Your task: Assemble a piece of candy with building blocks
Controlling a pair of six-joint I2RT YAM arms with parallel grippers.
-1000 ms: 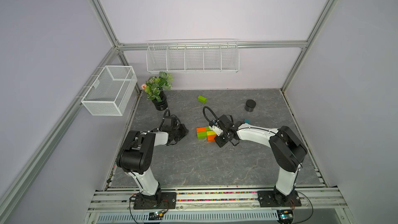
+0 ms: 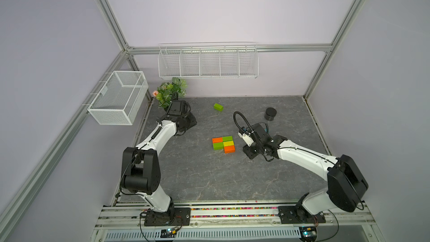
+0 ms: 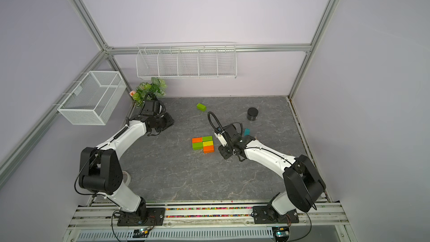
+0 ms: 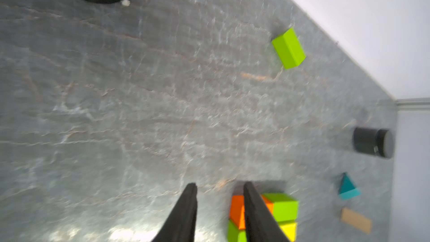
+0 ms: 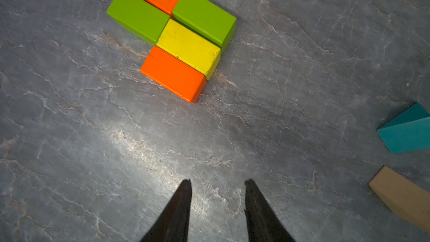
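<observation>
A cluster of orange (image 5: 172, 74), green (image 5: 138, 15) and yellow (image 5: 188, 47) blocks lies flat mid-table. A loose green block (image 4: 289, 49) sits toward the back. A teal triangular block (image 5: 405, 132) and a beige block (image 5: 398, 197) lie to the right of the cluster. My left gripper is raised at the left, fingers apart with nothing seen between them. My right gripper hangs right of the cluster, open and empty.
A potted plant (image 2: 172, 87) stands at the back left, behind my left arm; a black cylinder (image 2: 270, 113) at the back right. Wire baskets (image 2: 117, 107) hang on the walls. The front table is clear but for a roll of tape at the left, partly hidden by my left arm.
My left gripper has risen and moved back toward the plant. My right gripper has moved right, away from the blocks.
</observation>
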